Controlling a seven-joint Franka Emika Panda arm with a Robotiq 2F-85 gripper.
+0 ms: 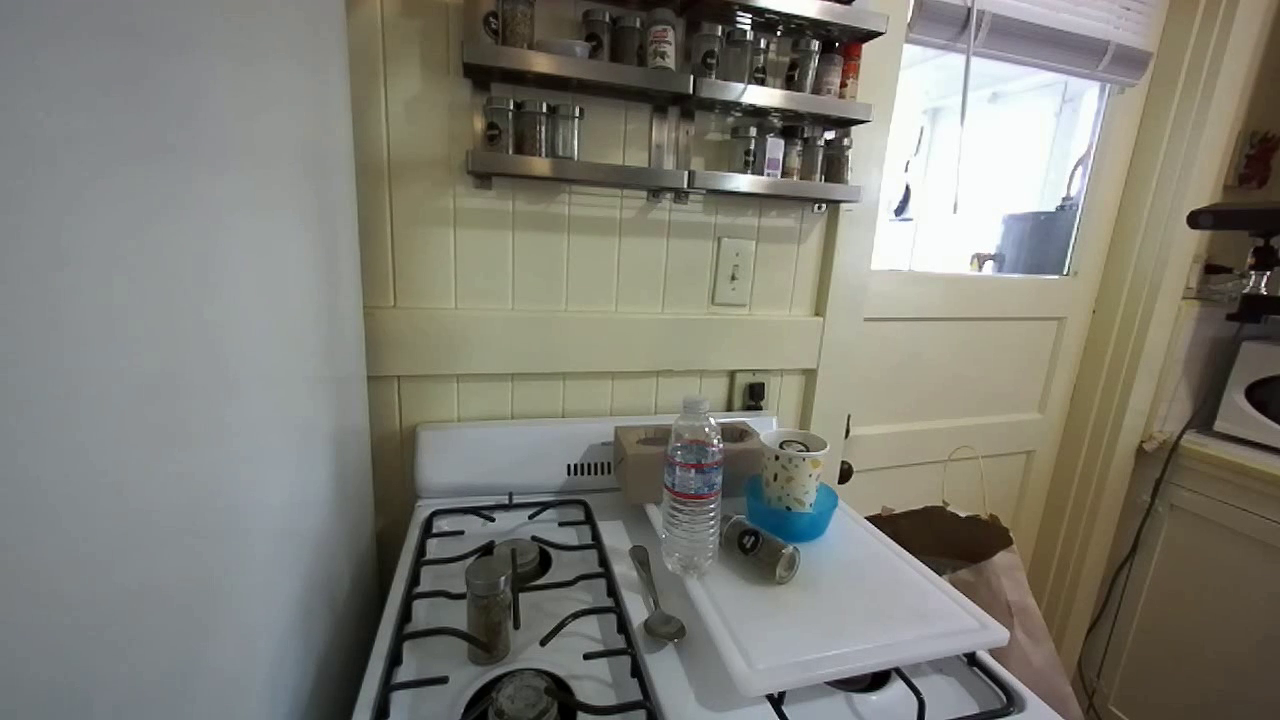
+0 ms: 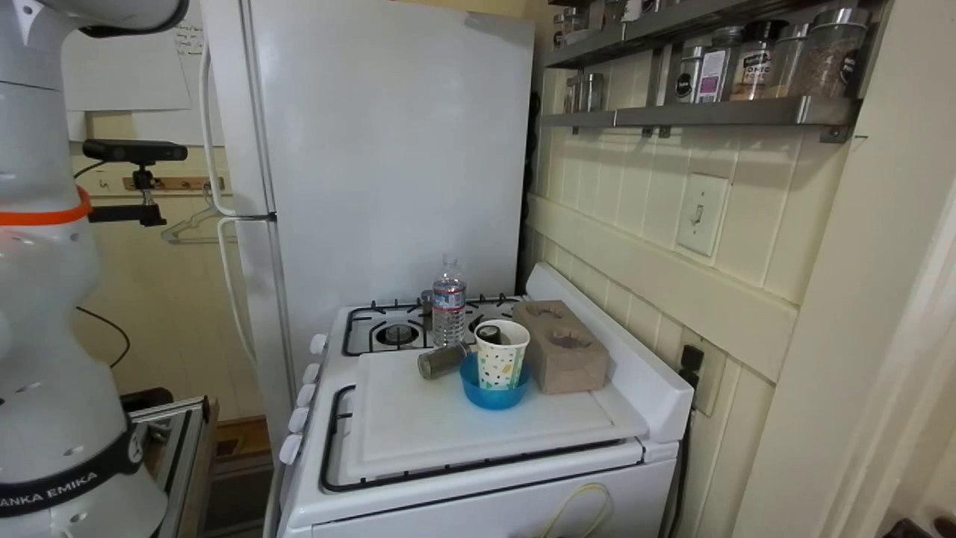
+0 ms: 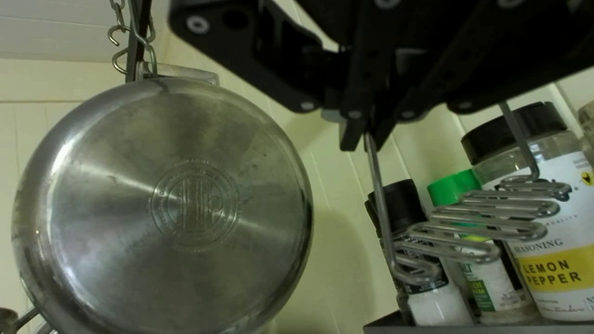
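Observation:
High up by the spice shelves, my gripper is shut on one thin metal wire of a masher (image 3: 468, 236). Its wavy wire head hangs down to the right, in front of the spice bottles in the wrist view. A second upright wire of the masher runs up at the right, its top hidden behind the gripper body. Neither exterior view shows the gripper; only the arm's base and lower links (image 2: 54, 314) appear at the left of exterior view 2.
A steel pan (image 3: 167, 206) hangs close at the left of the wrist view. Beside the masher stand a lemon pepper jar (image 3: 548, 239) and other bottles. Below, the stove carries a water bottle (image 1: 692, 504), a cup (image 1: 793, 472) in a blue bowl (image 1: 806, 523), and a white board (image 1: 858, 624).

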